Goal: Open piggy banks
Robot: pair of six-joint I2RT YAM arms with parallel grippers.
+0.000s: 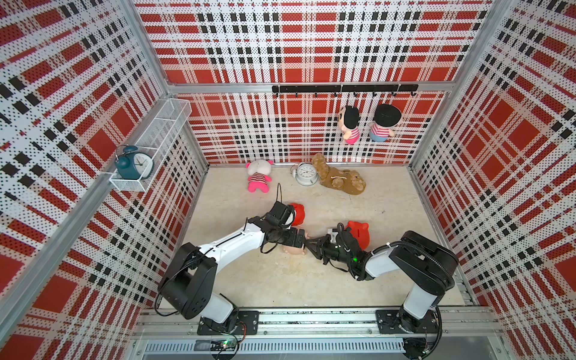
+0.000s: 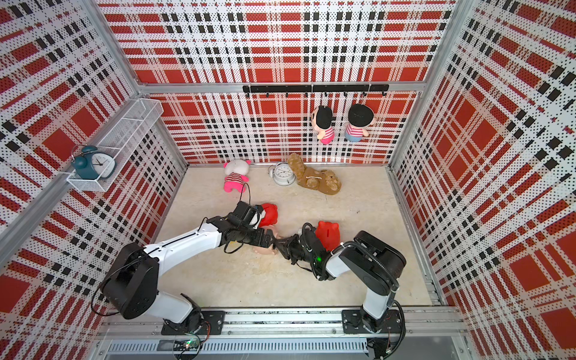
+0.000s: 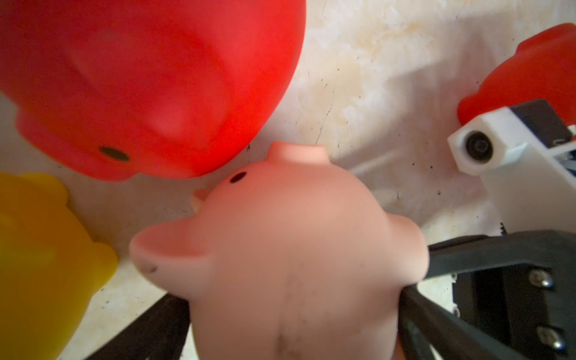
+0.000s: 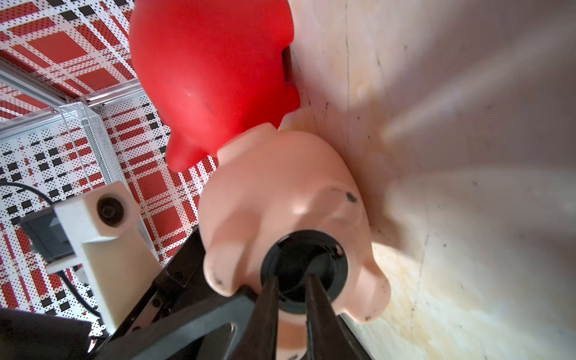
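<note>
A pink piggy bank (image 3: 294, 240) lies between my left gripper's fingers, which stand open around its body. Its black round plug (image 4: 304, 264) faces my right gripper, whose fingertips are at the plug, part open with a narrow gap. A large red piggy bank (image 3: 156, 72) and a yellow one (image 3: 48, 258) lie beside the pink one. Another red piggy bank (image 1: 357, 232) sits behind my right gripper. Whether the plug is loose cannot be seen.
A pink plush toy (image 1: 258, 177), a silver clock (image 1: 305, 174) and a brown plush toy (image 1: 342, 180) stand along the back. A wire shelf (image 1: 174, 108) with a teal clock hangs on the left wall. The board's front and sides are mostly clear.
</note>
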